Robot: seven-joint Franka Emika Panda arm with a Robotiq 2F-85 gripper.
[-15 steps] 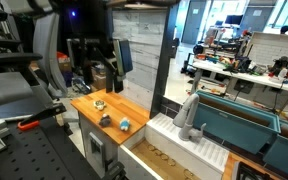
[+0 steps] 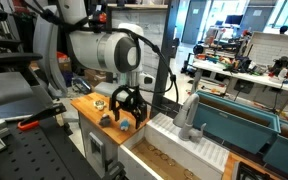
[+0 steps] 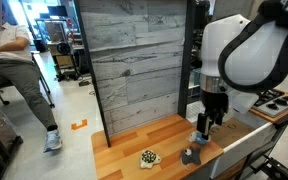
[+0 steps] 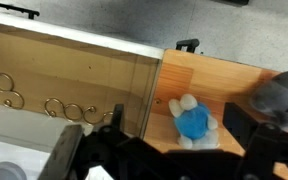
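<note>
A small blue and white plush toy (image 4: 193,122) lies on the wooden counter (image 4: 189,73), close to its edge beside the drawer opening. My gripper (image 2: 128,114) points down just above that toy, fingers wide open. In the wrist view the toy shows between the two dark fingers, nearer the right one. A grey plush toy (image 4: 277,98) rests to the right in that view, partly covered by the right finger. Behind it on the counter sits a yellowish-white toy (image 3: 149,158). Neither finger can be seen touching the blue toy.
An open drawer (image 4: 89,75) adjoins the counter, with brass-coloured rings on its floor. A grey faucet (image 2: 187,125) stands on the white surface beyond it. Wooden panelling (image 3: 149,75) rises behind the counter. Free wood shows around the yellowish toy.
The arm has come down and forward from high over the near side, bringing my open gripper over the blue toy. The toys and the drawer appear unmoved.
</note>
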